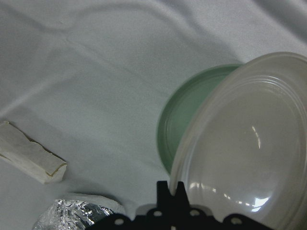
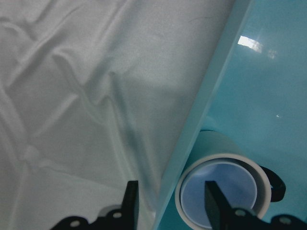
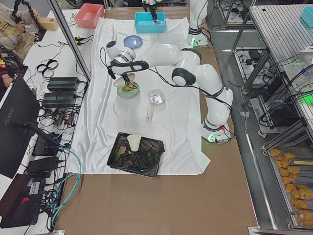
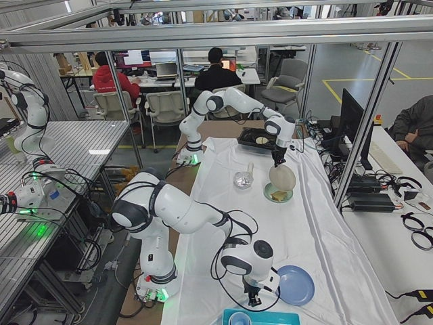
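A cream plate (image 1: 244, 143) hangs tilted over a green plate (image 1: 182, 108), which has a yellowish piece on it. My left gripper is shut on the cream plate's rim. A wrapped white bar (image 1: 29, 153) and crumpled foil (image 1: 76, 211) lie nearby. My right gripper stands open over the wall of the blue bin (image 2: 254, 81); a cup (image 2: 220, 191) with a blue inside stands in that bin.
A blue plate (image 4: 295, 284) lies beside the blue bin. A black tray (image 3: 146, 161) with a white cup (image 3: 134, 142) stands at the near end. The cloth has free room at its sides.
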